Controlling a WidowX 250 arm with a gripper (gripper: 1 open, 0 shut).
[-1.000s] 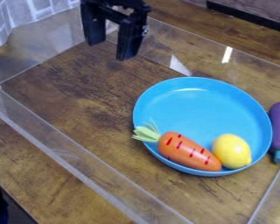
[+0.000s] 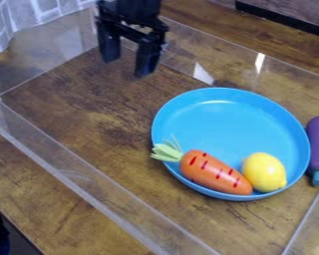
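My black gripper (image 2: 128,52) hangs at the top middle of the view, open, slightly blurred, above the back left of the wooden table. A blue plate (image 2: 229,120) lies on the right half. On it are an orange toy carrot (image 2: 213,171) with a pale green top at the front left and a yellow lemon (image 2: 265,171) to its right. The gripper is apart from all of them, behind and left of the plate.
A purple eggplant (image 2: 317,147) lies just right of the plate at the frame's edge. Clear walls border the work area. The left and middle of the wooden surface (image 2: 76,110) are bare.
My gripper has shifted a little and sits slightly lower in the view than about a second ago. The plate, carrot, lemon and eggplant are unchanged.
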